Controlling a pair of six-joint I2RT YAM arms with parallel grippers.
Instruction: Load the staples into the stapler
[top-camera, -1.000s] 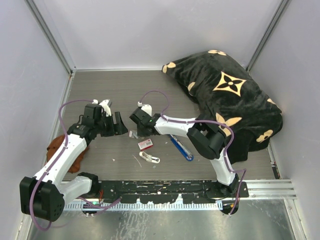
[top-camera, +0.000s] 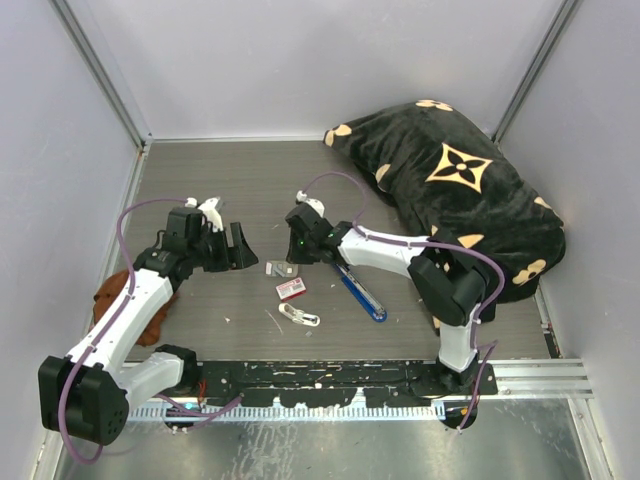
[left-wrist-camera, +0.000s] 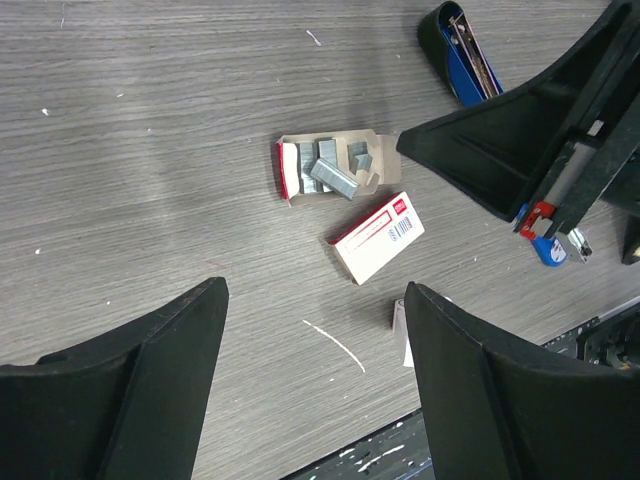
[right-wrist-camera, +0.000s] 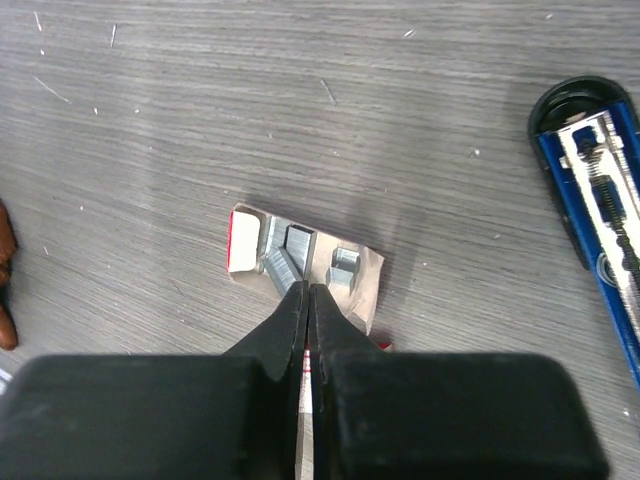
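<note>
Loose grey staple strips (left-wrist-camera: 336, 178) lie in and across an opened small staple box (left-wrist-camera: 285, 170), one strip slanted over the others. My right gripper is above the box's near side; its fingertips meet, with nothing showing between them. The blue stapler (right-wrist-camera: 590, 190) lies opened to the right, its metal channel (right-wrist-camera: 612, 195) facing up; the right arm covers part of it in the top view. To the left of the box, my left gripper (top-camera: 242, 247) stands open and empty above the table.
A closed red and white box (left-wrist-camera: 382, 236) lies close to the opened one. Toward the front is a white item (top-camera: 299, 315). A dark cushion (top-camera: 460, 190) fills the back right, and a brown thing (top-camera: 150, 320) sits at far left. The table's back left is clear.
My right gripper has moved to the right, uncovering more of the opened box. That box has also shifted slightly right. The left arm has stayed still.
</note>
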